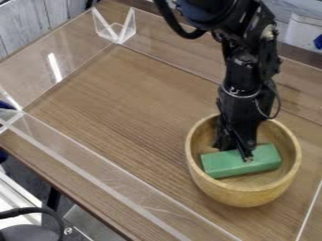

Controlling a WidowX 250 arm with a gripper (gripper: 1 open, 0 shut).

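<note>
A wooden bowl [243, 194] stands at the lower right of the camera view with a green rectangular block [239, 162] lying inside it. The black arm reaches down from the top, and its gripper [234, 147] is lowered into the back of the bowl, just behind the block. The fingertips are dark and partly hidden, so whether anything is between them is hard to see; the gripper looks shut.
The wooden table [113, 94] is mostly clear to the left. A clear plastic angular object [113, 28] stands at the back left. A black cable [38, 215] curves at the bottom left, beside the table's edge.
</note>
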